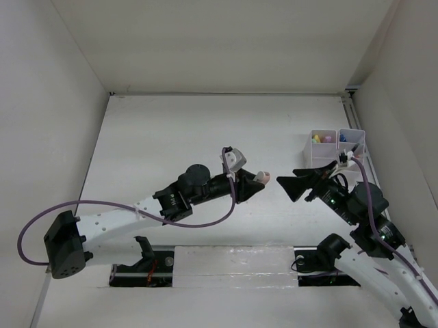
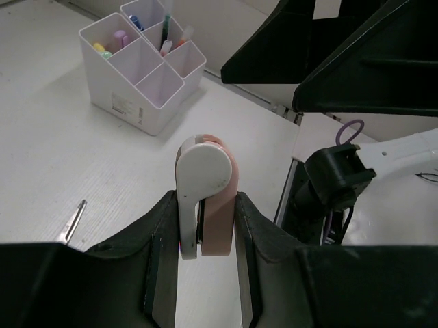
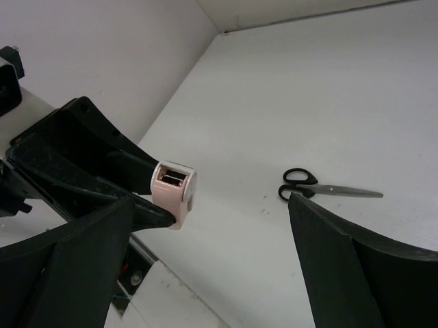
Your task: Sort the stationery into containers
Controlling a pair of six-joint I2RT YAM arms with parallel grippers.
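My left gripper is shut on a pink and white stationery piece [image 2: 220,205], perhaps a small stapler or sharpener, held above the middle of the table. Facing it from the right, my right gripper [image 1: 287,188] is open and empty, its spread fingers [image 3: 75,266] framing the held piece [image 3: 174,193] in the right wrist view. Black-handled scissors lie on the table; the left arm hides them from the top, and only their blade [image 2: 72,222] shows in the left wrist view. The white organizer [image 2: 123,102] stands at the table's right side.
Inside the organizer's compartments are a purple piece [image 2: 121,38], small yellow and green pieces, a blue item [image 2: 136,22] and several pens. The right arm partly covers it from above. Open table [image 1: 171,130] stretches across the back and left.
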